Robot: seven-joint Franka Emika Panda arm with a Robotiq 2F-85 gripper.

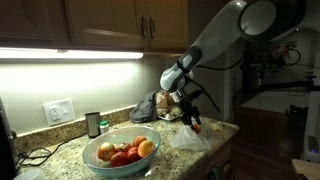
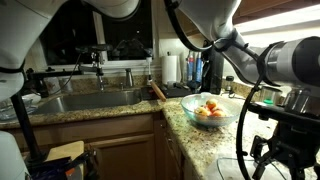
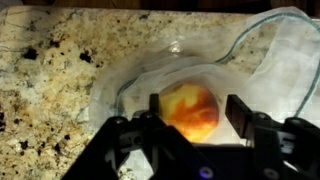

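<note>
A red-and-yellow round fruit (image 3: 190,110) sits inside a clear plastic bag (image 3: 275,65) on the speckled counter. Around the fruit, in the wrist view, my gripper holds its fingers apart, one to each side, with a gap showing at the right finger. Exterior view 1 has the gripper (image 1: 194,122) low over the crumpled bag (image 1: 187,139) near the counter's front edge. In exterior view 2 the bag (image 2: 243,169) is partly visible below the arm, and the fingertips are hard to make out.
A pale blue-green bowl (image 1: 90,158) heaped with several fruits stands on the counter, left of the bag in exterior view 1. Dark bags and a basket rest by the back wall. The sink (image 2: 90,99) lies further along the counter. Some counter beside the bag (image 3: 40,110) is bare.
</note>
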